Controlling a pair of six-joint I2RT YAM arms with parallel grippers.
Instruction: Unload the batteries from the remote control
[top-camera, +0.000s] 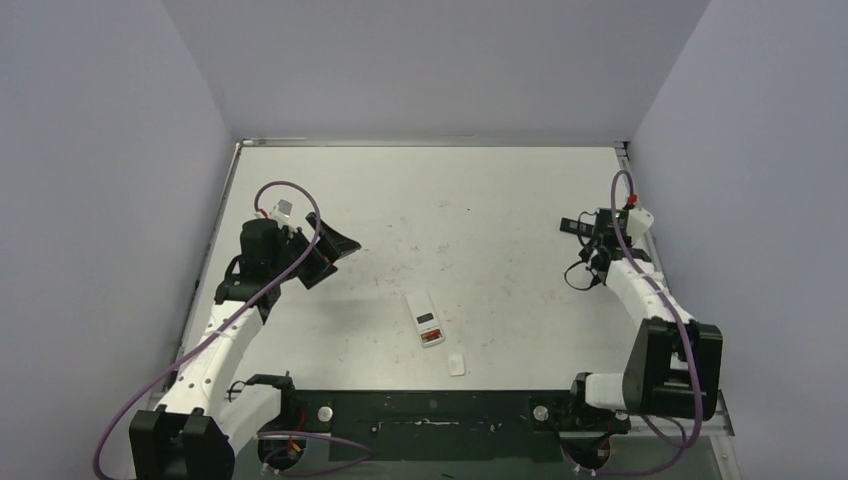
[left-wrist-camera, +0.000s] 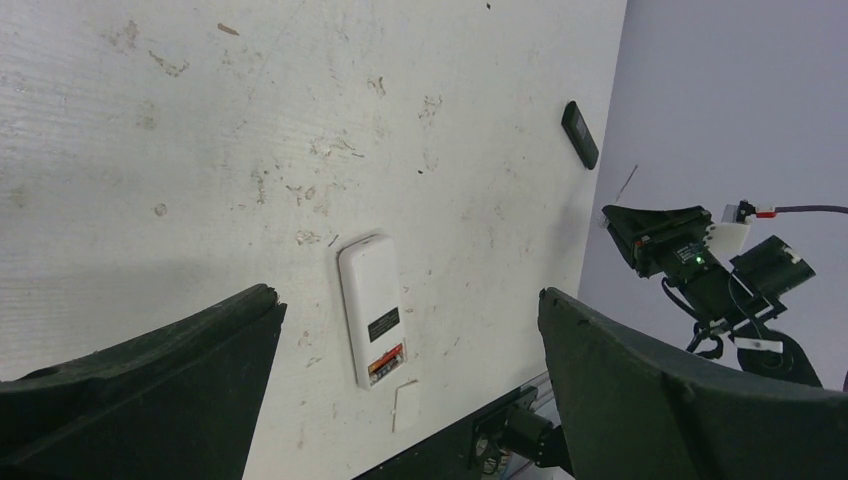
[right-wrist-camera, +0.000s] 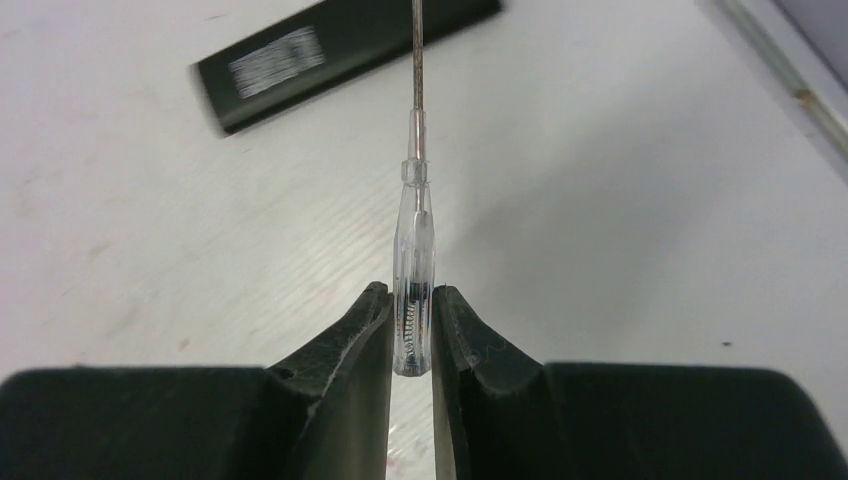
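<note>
A white remote control (top-camera: 423, 314) lies on the lower middle of the table, its battery compartment uncovered and reddish batteries (left-wrist-camera: 386, 357) visible in it. A small white cover (top-camera: 456, 365) lies just below it. My left gripper is open at the left, above the table, with nothing between its fingers. My right gripper is shut on a clear-handled screwdriver (right-wrist-camera: 413, 240), raised at the right side near a black bar (right-wrist-camera: 275, 62).
The table (top-camera: 450, 200) is otherwise mostly clear. Walls (top-camera: 740, 200) bound it on the sides and back, with a rail along the edges.
</note>
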